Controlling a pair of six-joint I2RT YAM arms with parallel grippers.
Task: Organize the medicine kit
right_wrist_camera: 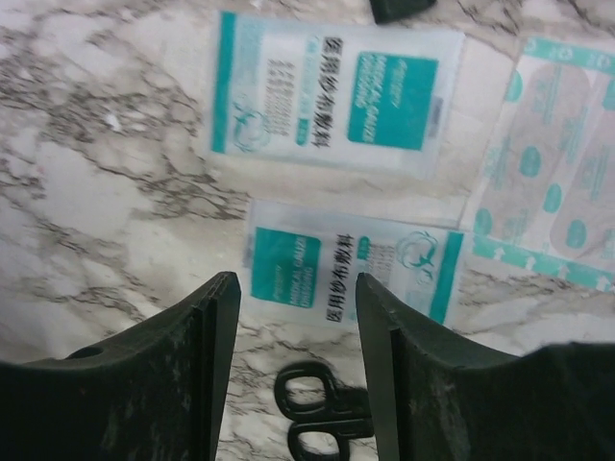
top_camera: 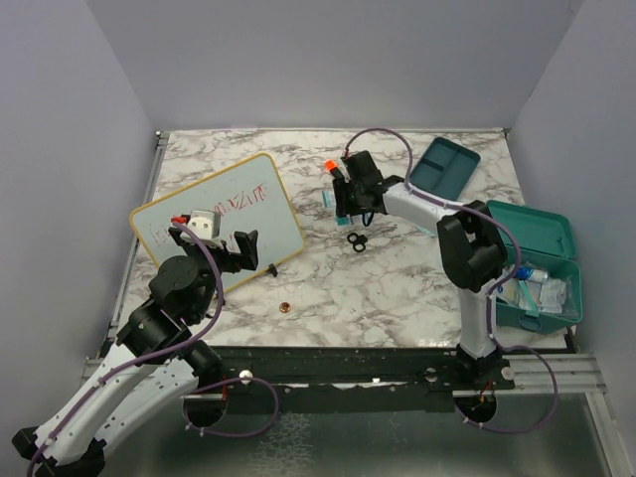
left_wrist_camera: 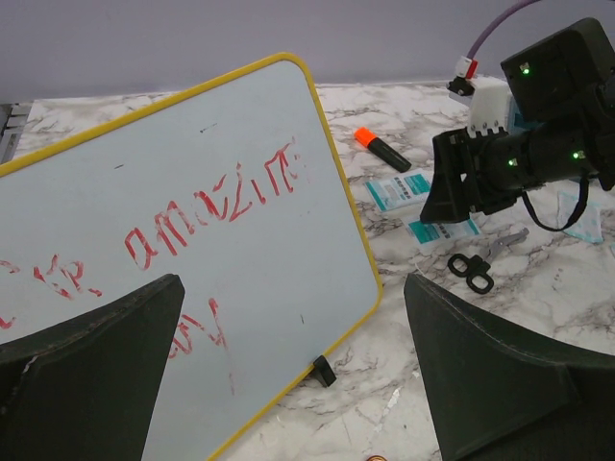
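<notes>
Two teal-printed gauze packets, an upper one (right_wrist_camera: pixel 332 96) and a lower one (right_wrist_camera: pixel 351 267), lie flat beside a sheet of plasters (right_wrist_camera: pixel 553 163). Black scissors (right_wrist_camera: pixel 322 418) lie just below them. My right gripper hangs open over these items, nothing between its fingertips. An orange-capped marker (left_wrist_camera: pixel 382 147) lies behind the packets. The open green kit box (top_camera: pixel 532 320), holding bottles and packets, stands at the right. My left gripper (top_camera: pixel 238 238) is open above the whiteboard (left_wrist_camera: pixel 240 269), its fingers framing the lower left wrist view.
A dark divided tray (top_camera: pixel 447 164) sits at the back right. The whiteboard with red writing takes up the left of the marble table. A small round object (top_camera: pixel 285 307) lies at the front middle, where the table is otherwise fairly clear.
</notes>
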